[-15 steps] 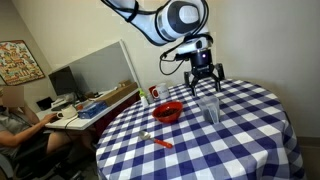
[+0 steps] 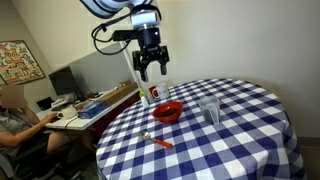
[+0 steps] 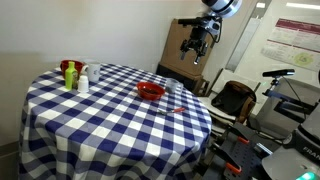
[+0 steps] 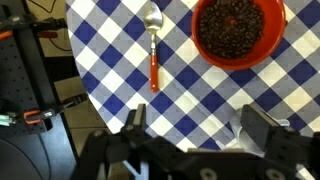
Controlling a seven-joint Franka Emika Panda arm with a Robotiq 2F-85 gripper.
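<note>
Open and empty, my gripper [image 2: 153,73] hangs high above the table, over the cloth between the spoon and the clear cup. The red bowl [image 4: 237,55] is at the top right of the wrist view and contains dark beans [image 4: 230,28]. A spoon [image 4: 154,57] with an orange-red handle lies left of the bowl. The clear cup [image 2: 210,108] stands upright on the cloth, right of the bowl in exterior view 1. In the wrist view the cup is partly hidden behind a finger.
A blue-and-white checked cloth [image 3: 95,119] covers the table. A green bottle [image 3: 70,76], a white bottle [image 3: 82,85], a white mug [image 3: 93,72] and a red container [image 3: 70,66] stand at one end. The cloth around the spoon is free. A person sits left in exterior view 1.
In exterior view 1 my gripper has risen from just above the clear cup and moved left, to above the cloth between spoon and cup. Cup, bowl and spoon have stayed in place.
</note>
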